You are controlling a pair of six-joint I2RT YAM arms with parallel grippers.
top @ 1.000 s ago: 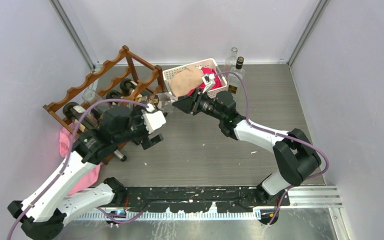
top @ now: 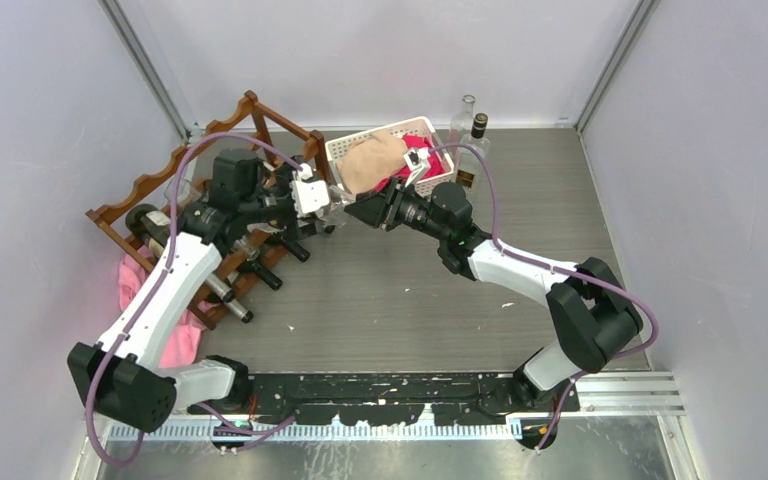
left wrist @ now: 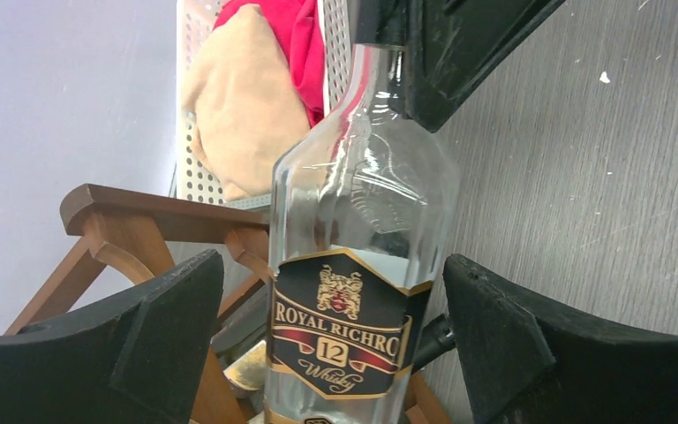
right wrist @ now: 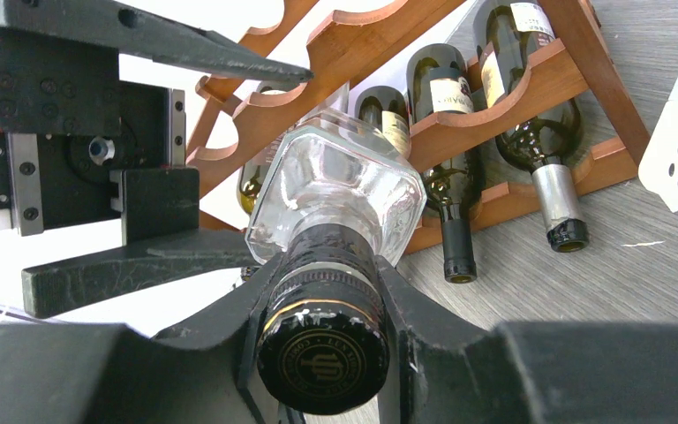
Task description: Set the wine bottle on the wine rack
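A clear, square-sided bottle [left wrist: 366, 199] with a black whisky label is held by its neck, off the table. My right gripper is shut on that neck, just below the black cap. Around the bottle's body stands my left gripper, its open fingers [left wrist: 503, 344] on either side of the label with gaps showing. In the right wrist view the left fingers [right wrist: 168, 269] reach beside the glass. The wooden wine rack [top: 247, 105] stands at the left, partly hidden by the left arm, with several bottles lying in it.
A white basket [top: 335, 150] with beige and red cloths stands at the back. Two clear bottles [top: 468, 165] are upright right of it. Pink cloth [top: 182, 340] lies by the rack. The table's middle and right [top: 540, 220] are clear.
My left arm has moved up in the top view and slightly right, bringing its open gripper around the held bottle. The right arm and the bottle have stayed in place.
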